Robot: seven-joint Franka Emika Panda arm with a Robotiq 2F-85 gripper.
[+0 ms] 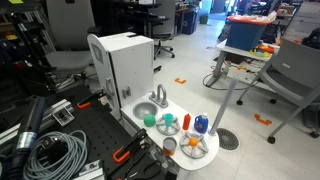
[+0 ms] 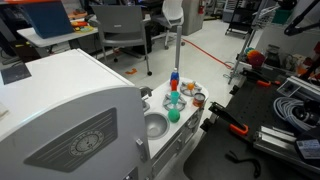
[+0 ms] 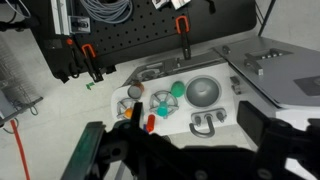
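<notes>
Dark and blurred, the two fingers of my gripper stand wide apart at the bottom of the wrist view, with nothing seen held between them. Below lies a white toy kitchen counter with a round sink (image 1: 152, 108) and a faucet (image 1: 160, 95). Beside the sink is a green item (image 1: 149, 120), with a teal item (image 1: 169, 119) close by. Farther along the counter are a blue item (image 1: 201, 124), a small red item (image 1: 186, 122), an orange item (image 1: 193, 142) and a metal cup (image 1: 169, 145). My gripper does not show clearly in the exterior views.
A tall white cabinet (image 1: 128, 65) rises at the sink end of the counter. The black table (image 2: 250, 150) alongside carries orange-handled clamps (image 1: 130, 150) and a coil of cable (image 1: 58, 158). Chairs stand on the floor beyond, and a blue bin sits on a table.
</notes>
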